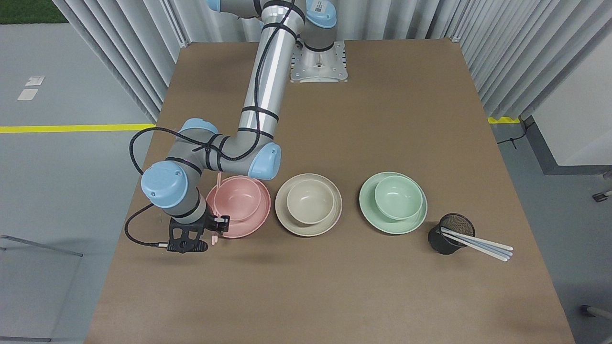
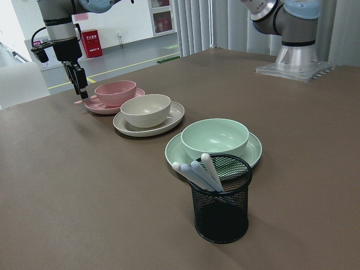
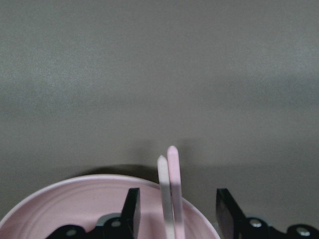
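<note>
My gripper stands open over two pink chopsticks (image 3: 175,189), one paler in the wrist view, which lie across the rim of the pink plate (image 3: 70,194) between my fingers. In the front view the gripper (image 1: 213,230) is at the plate's lower left; the pink bowl (image 1: 237,198) sits on that plate. In the left view the gripper (image 2: 83,94) points down beside the pink bowl (image 2: 115,93).
A beige bowl (image 1: 311,200) on its plate and a green bowl (image 1: 398,197) on its plate stand to the right. A black mesh holder (image 1: 441,244) with several chopsticks (image 1: 487,249) is farther right. The table's front part (image 1: 327,292) is clear.
</note>
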